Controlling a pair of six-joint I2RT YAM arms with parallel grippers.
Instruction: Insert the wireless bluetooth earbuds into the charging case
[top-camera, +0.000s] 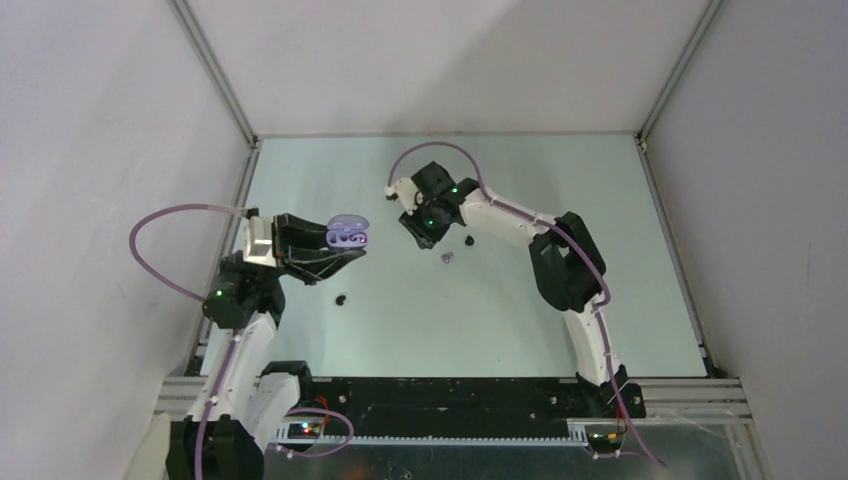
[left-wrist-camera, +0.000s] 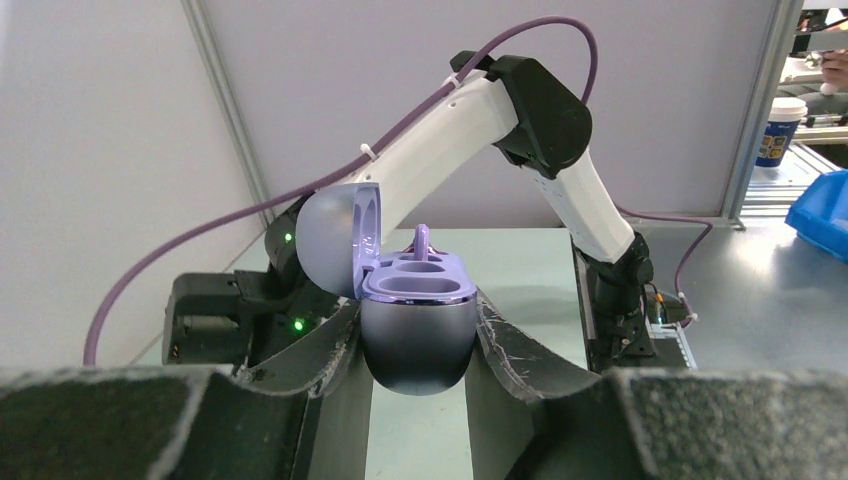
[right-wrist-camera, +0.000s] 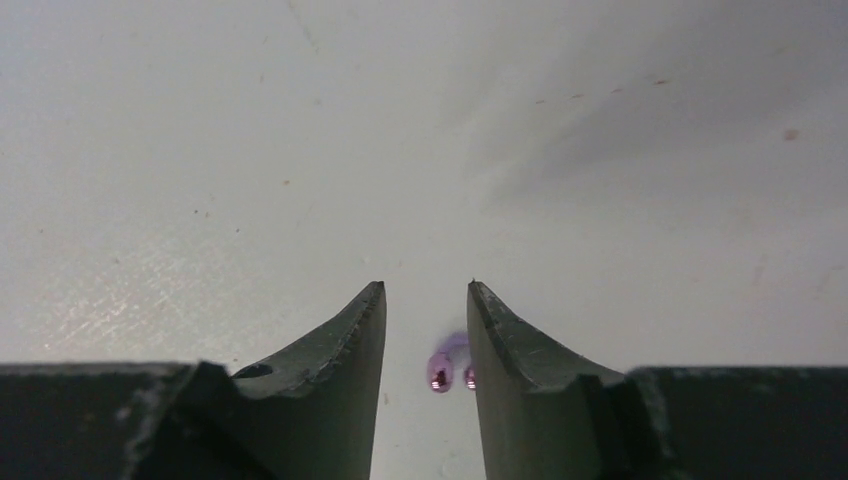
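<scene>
My left gripper is shut on the sides of the purple charging case (left-wrist-camera: 417, 345), held up off the table with its lid (left-wrist-camera: 340, 240) open. A purple stem (left-wrist-camera: 421, 241) sticks up at the back of the case; whether it is an earbud seated in its slot is hard to tell. On the table lies a small purple earbud (right-wrist-camera: 447, 362), also visible as a purple earbud (top-camera: 447, 257) from above. The right gripper is part open over the table, nothing gripped; its right finger overlaps part of the earbud in the right wrist view.
Two small black objects lie on the table, one black piece (top-camera: 340, 299) near the left arm and another black piece (top-camera: 470, 240) beside the right arm. Most of the pale tabletop (top-camera: 450, 330) is clear.
</scene>
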